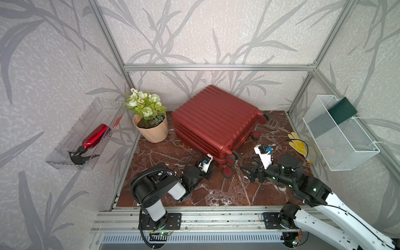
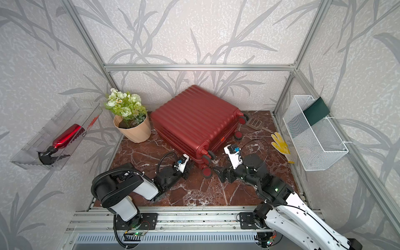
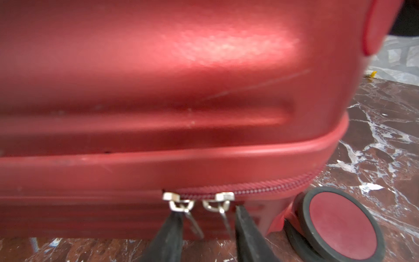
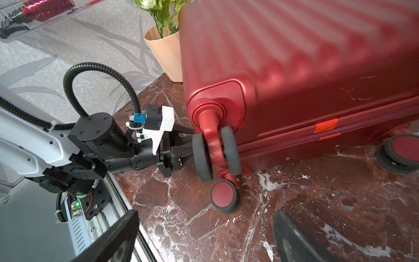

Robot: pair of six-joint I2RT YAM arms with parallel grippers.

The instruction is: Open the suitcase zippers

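The red ribbed suitcase (image 1: 214, 116) lies flat on the marble worktop. In the left wrist view two metal zipper sliders (image 3: 176, 198) sit side by side on the zipper near its front corner, their pulls dangling. My left gripper is part open just below them, its blurred fingertips at the pulls; whether they touch I cannot tell. My right gripper stands open right of the corner wheels, nothing between its fingers. An orange tag (image 4: 325, 124) is by the zipper on the side.
A flower pot (image 1: 150, 131) stands left of the suitcase. A clear wall basket (image 1: 68, 154) hangs left, a white mesh basket (image 1: 333, 145) right. A yellow glove (image 1: 296, 143) lies on the right. Suitcase wheels (image 4: 222, 194) jut out at the front corner.
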